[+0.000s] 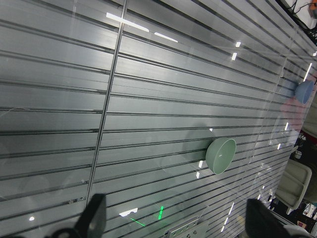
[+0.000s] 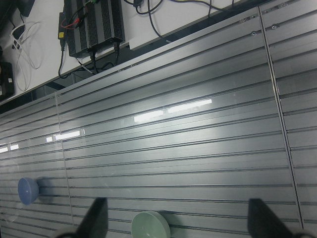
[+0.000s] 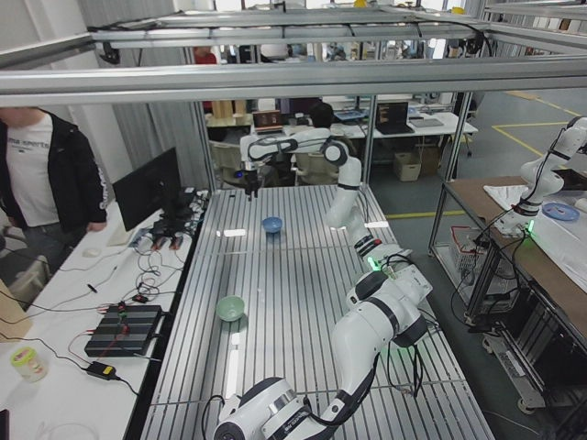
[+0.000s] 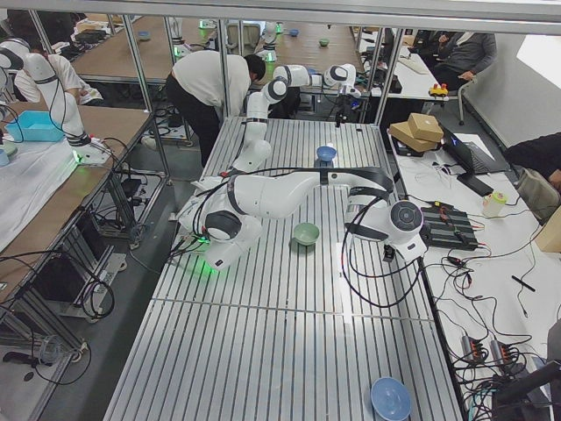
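Note:
On the slatted aluminium table lie a green bowl (image 3: 230, 308) (image 4: 306, 233) (image 1: 220, 155) (image 2: 150, 226) and a blue bowl (image 3: 271, 224) (image 4: 325, 153) (image 2: 28, 190) farther along. A second blue bowl (image 4: 391, 399) sits at the near end in the right camera view. A raised gripper (image 3: 250, 179) hangs over the far end of the table in the left camera view. In the left wrist view my left gripper is high above the table, its fingers apart, nothing between them. My right gripper is also open above the table, with the green bowl below.
A white side table (image 3: 55, 394) with a monitor, cables and a black power unit (image 3: 124, 330) runs along one side. An aluminium frame (image 3: 303, 75) crosses overhead. A person (image 3: 41, 174) stands beside the side table. Much of the slatted surface is clear.

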